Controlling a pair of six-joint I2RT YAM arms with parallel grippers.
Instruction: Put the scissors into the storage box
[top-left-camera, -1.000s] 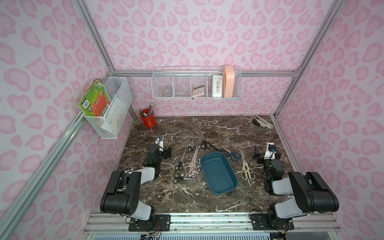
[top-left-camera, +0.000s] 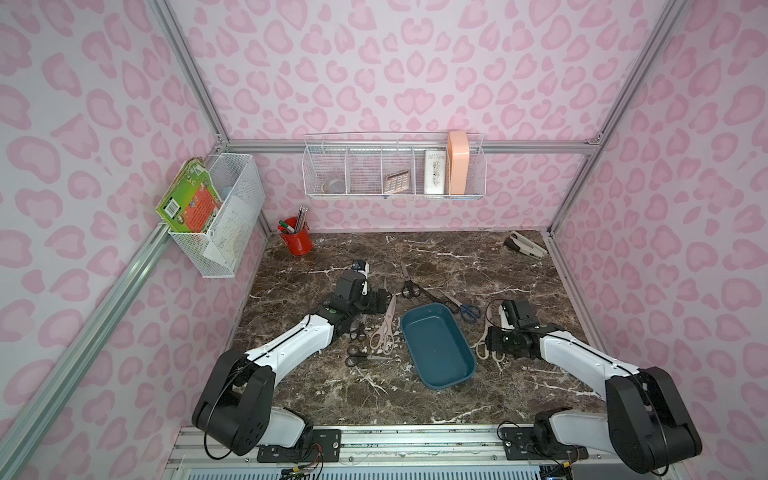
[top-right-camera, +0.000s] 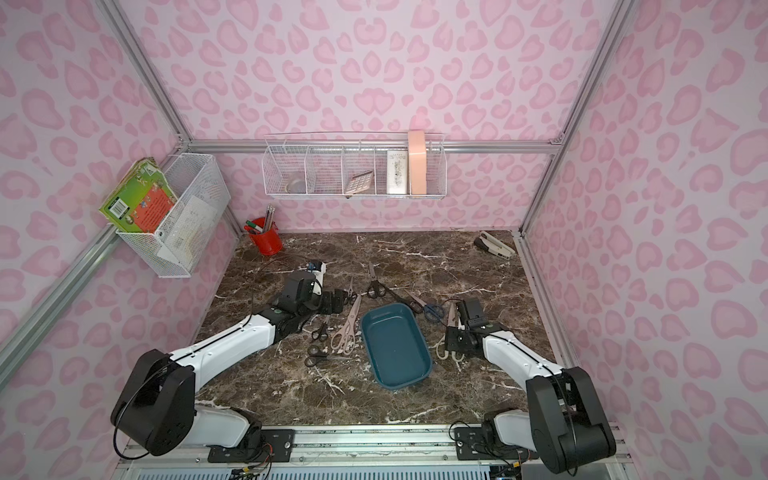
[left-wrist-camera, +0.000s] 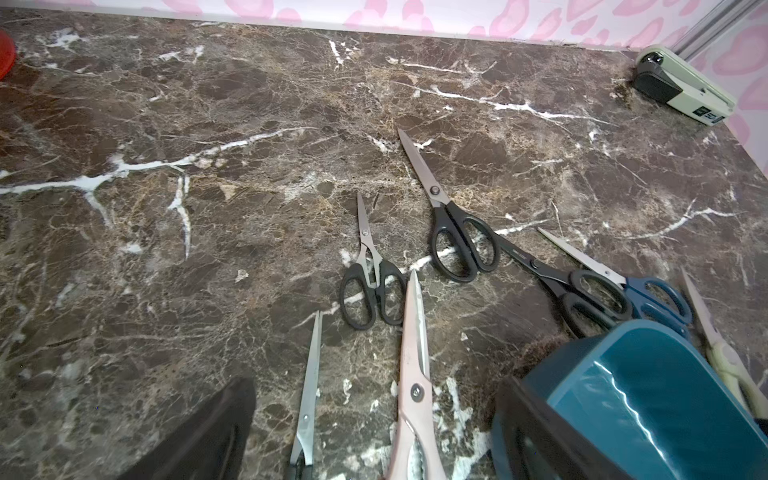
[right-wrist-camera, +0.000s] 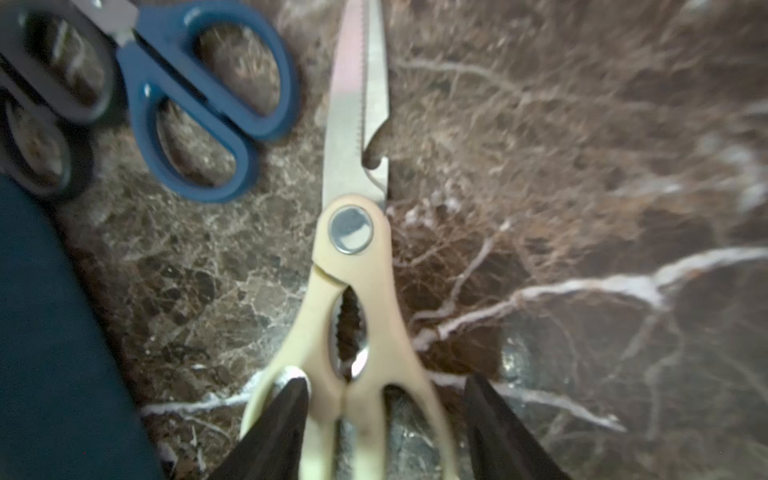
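Observation:
Several scissors lie on the marble table around the teal box (top-left-camera: 438, 345). In the left wrist view pink scissors (left-wrist-camera: 417, 384), small black scissors (left-wrist-camera: 368, 288) and larger black scissors (left-wrist-camera: 445, 224) lie below my left gripper, whose fingers stand apart, open. My right gripper is low over cream-handled scissors (right-wrist-camera: 352, 232), their handles between its spread fingers, with no visible grip. Blue scissors (right-wrist-camera: 200, 88) lie beside these. The box looks empty.
A red pen cup (top-left-camera: 297, 244) stands at the back left, a stapler (top-left-camera: 525, 244) at the back right. Wire baskets (top-left-camera: 364, 192) hang on the walls. The back of the table is mostly clear.
Both arms have reached inward from the sides: my left gripper moved right over the left-hand scissors, my right gripper moved left and down onto the cream scissors.

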